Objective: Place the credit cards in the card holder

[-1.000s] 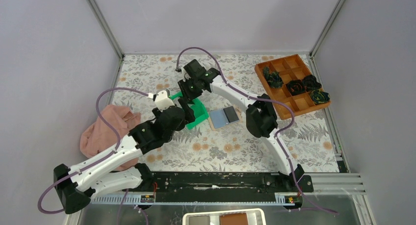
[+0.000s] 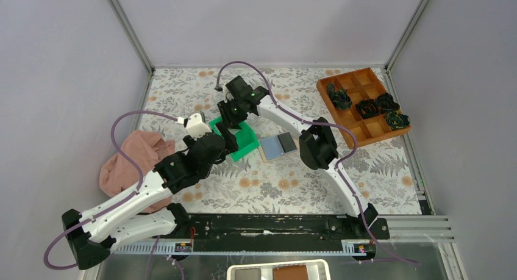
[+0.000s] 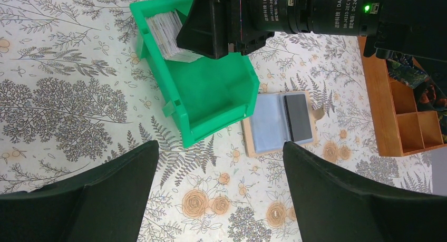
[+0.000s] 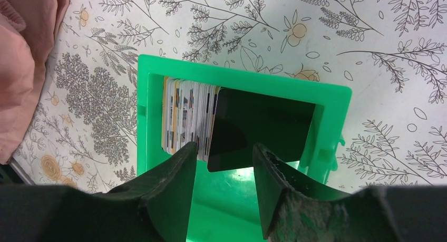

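The green card holder holds a row of white-edged cards at one end, beside a black card or panel in the right wrist view. My right gripper is over the holder at the cards, part open, its fingertips apart; whether they touch anything is unclear. My left gripper stands open above the table on the near left of the holder, with nothing between its fingers. In the left wrist view the right arm hides part of the holder.
A light board with blue and dark panels lies right of the holder. An orange compartment tray with dark bundles stands at the right, a pink cloth at the left. The near middle of the table is clear.
My right gripper has shifted slightly toward the left in the top view, over the holder. The left arm has moved slightly from where it was about a second ago.
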